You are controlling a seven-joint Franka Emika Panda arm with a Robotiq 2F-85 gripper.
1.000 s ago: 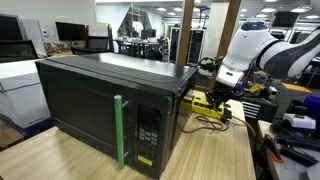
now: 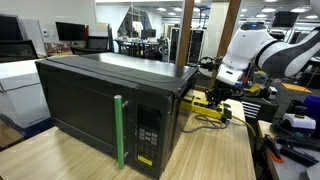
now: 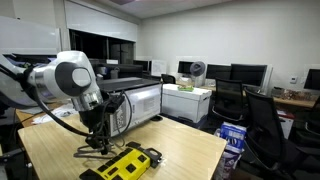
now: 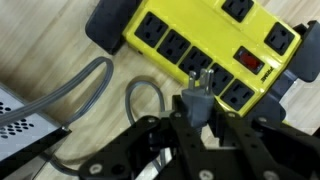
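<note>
Above a yellow power strip (image 4: 220,45) on the table, my gripper is shut on a grey plug (image 4: 199,108). The plug's metal prongs point toward the strip's black outlets and a red switch. Whether the prongs touch the strip cannot be told. A grey cord (image 4: 140,90) curves over the wood beside the strip. In exterior view 2 the gripper (image 3: 100,148) is at the left end of the yellow strip (image 3: 125,162). Exterior view 1 shows the gripper (image 2: 224,112) behind the black microwave (image 2: 120,105), with part of the strip visible.
The microwave takes up much of the table, and its green-striped door handle (image 2: 119,130) faces the front. In the wrist view a perforated metal panel (image 4: 20,125) lies at the left. Bare wood (image 3: 190,145) extends right of the strip. Office chairs (image 3: 270,125) stand beyond the table.
The arm and gripper have barely moved over the last second. The microwave and power strip stay where they were.
</note>
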